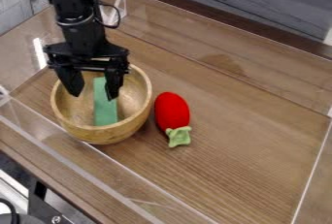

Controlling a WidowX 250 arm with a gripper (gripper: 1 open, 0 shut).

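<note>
My black gripper [88, 77] hangs over the left part of a light wooden bowl [127, 130], its two fingers spread open and reaching down at the bowl's opening. A green elongated object [105, 104] lies inside the bowl, below and between the fingers; whether they touch it I cannot tell. Right of the bowl lies a red object with a green tip [173, 112], like a strawberry or radish, on the wooden table.
The wooden table [253, 121] is clear across the right and back. A raised ledge runs along the top right. A dark cable shows at the lower left corner.
</note>
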